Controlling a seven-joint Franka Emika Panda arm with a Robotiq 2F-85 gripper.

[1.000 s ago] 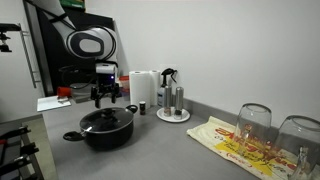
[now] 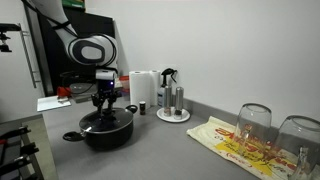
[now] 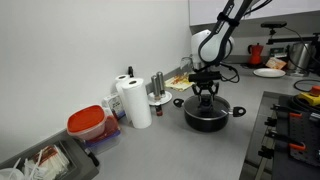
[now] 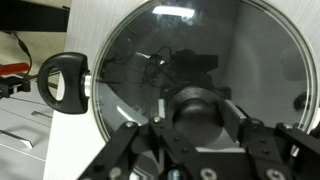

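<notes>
A black pot (image 2: 104, 138) with two side handles stands on the grey table, covered by a glass lid (image 4: 140, 60) with a dark rounded knob (image 4: 197, 115). Straight above the lid, my gripper (image 2: 102, 103) points downward, its fingertips down at the knob. In the wrist view the fingers (image 4: 233, 113) stand on either side of the knob, partly open. Whether they touch it I cannot tell. One pot handle (image 4: 70, 82) shows at the left of the wrist view. In exterior view 2 the arm hides part of the lid.
Behind the pot are a paper towel roll (image 3: 133, 103) and a white plate (image 2: 173, 116) with grinders. Two upturned glasses (image 2: 253, 125) stand on a yellow cloth (image 2: 222, 139) at the right. A red-lidded container (image 3: 90, 122) sits farther along. The table's middle is clear.
My gripper has come down from above the pot to the lid's knob. The pot and lid have not moved.
</notes>
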